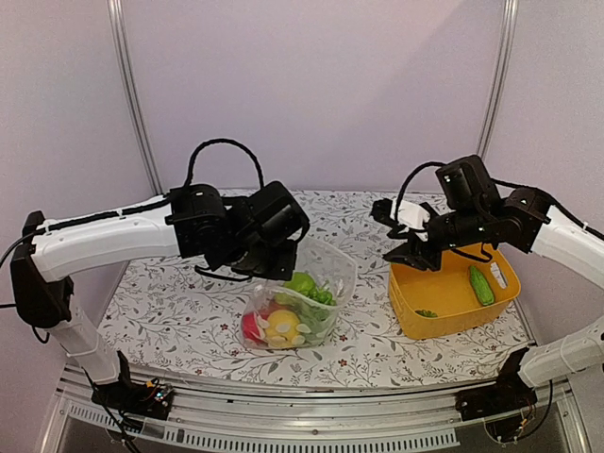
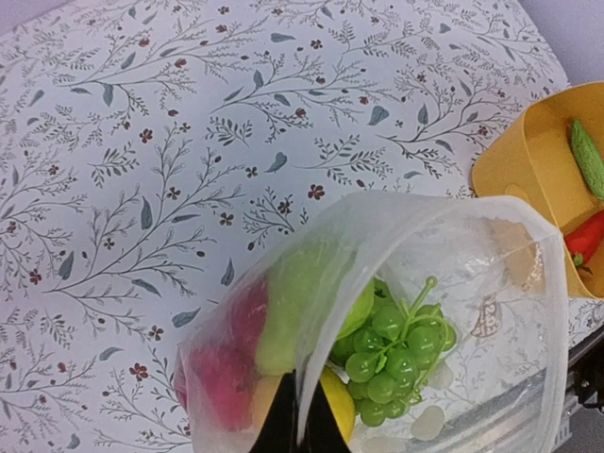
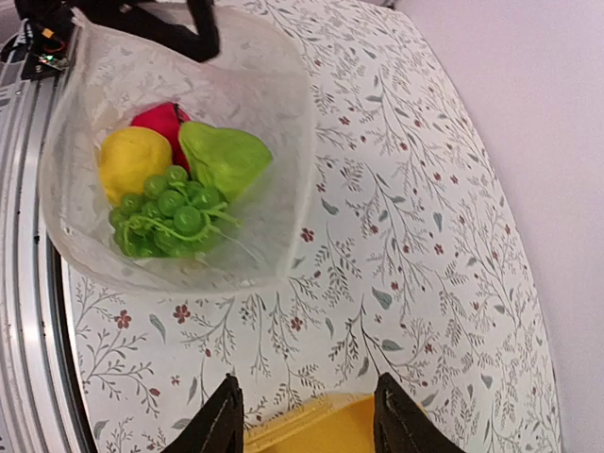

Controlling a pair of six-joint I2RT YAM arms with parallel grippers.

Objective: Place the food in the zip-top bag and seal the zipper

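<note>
The clear zip bag (image 1: pixel 330 264) stands open mid-table, holding a red item (image 1: pixel 251 327), a yellow fruit (image 1: pixel 281 327), a green fruit (image 3: pixel 222 156) and green grapes (image 2: pixel 392 368). My left gripper is shut on the bag's rim at its left side. My right gripper is part open with nothing between its fingers, above the near left edge of the yellow bin (image 1: pixel 444 321). The bin holds a cucumber (image 2: pixel 587 160) and a red pepper (image 2: pixel 587 236).
Bare patterned table (image 1: pixel 160 311) lies left of and behind the bag. Walls enclose the back and sides.
</note>
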